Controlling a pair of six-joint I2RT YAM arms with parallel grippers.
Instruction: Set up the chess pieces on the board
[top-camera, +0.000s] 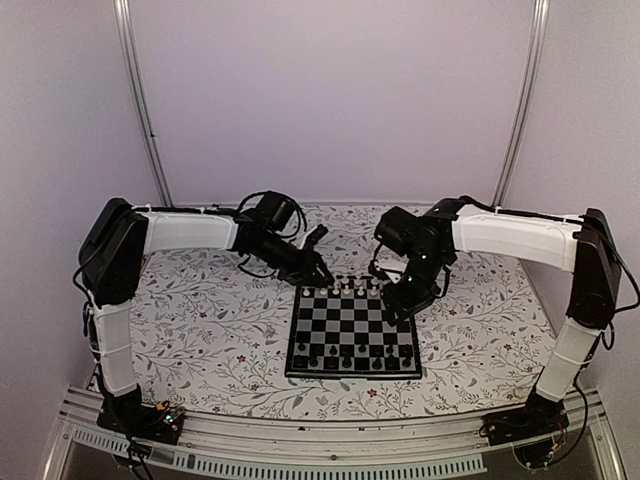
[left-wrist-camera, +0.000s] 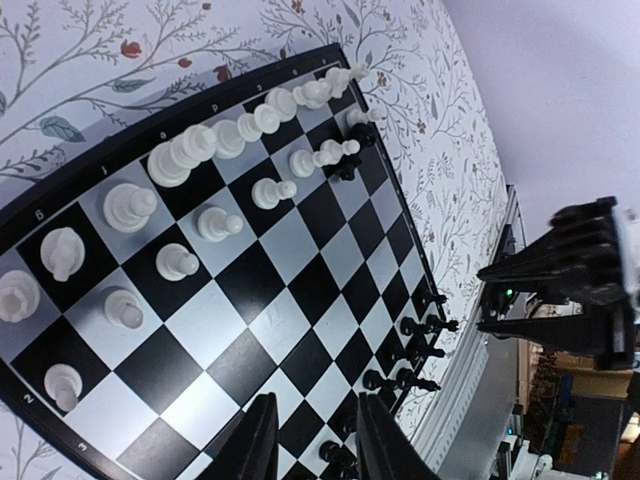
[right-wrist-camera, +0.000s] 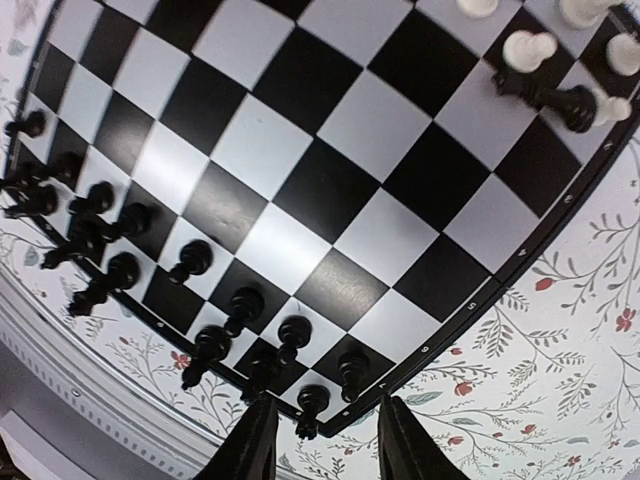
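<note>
The chess board lies on the table, with white pieces along its far side and black pieces along its near side. One black piece lies tipped over among the white ones, near the right edge. My left gripper is over the board's far left part, fingers apart and empty. Above the right side of the board hangs my right gripper, open with nothing between its fingers. In the top view, the arms cover some of the far pieces.
Patterned cloth around the board is clear. The middle rows of the board are bare. In the left wrist view, the right arm's fingers show beyond the board's right edge.
</note>
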